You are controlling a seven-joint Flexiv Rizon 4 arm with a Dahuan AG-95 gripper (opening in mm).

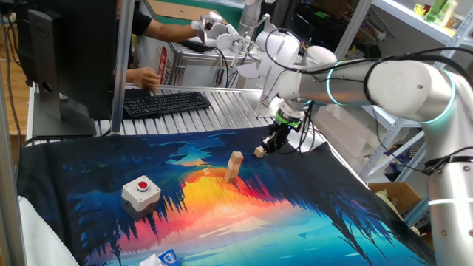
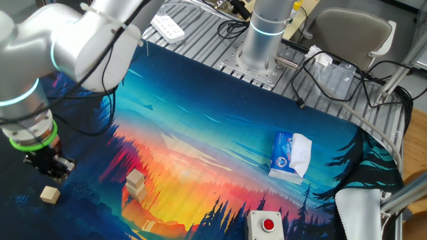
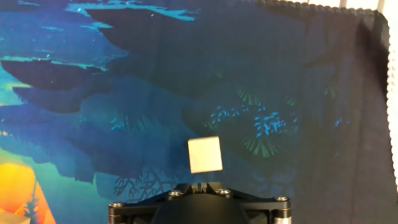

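Observation:
A single light wooden cube [image 3: 205, 154] lies on the dark part of the printed mat, just ahead of my gripper in the wrist view. In exterior view 2 the same cube [image 2: 50, 195] rests below and left of the gripper [image 2: 62, 175], with a visible gap between them there. Exterior view 1 has the gripper [image 1: 269, 150] close to the right side of the cube [image 1: 259, 152]; whether they touch is unclear. How the fingers stand cannot be made out. Nearer the mat's middle, wooden cubes form a small upright stack [image 1: 233, 168].
A grey box with a red button [image 1: 141, 196] stands left on the mat. The blue tissue pack [image 2: 290, 157] lies near the opposite edge from the cube. A keyboard [image 1: 165, 105] and monitor [image 1: 70, 66] sit behind the mat. Mat space around the single cube is clear.

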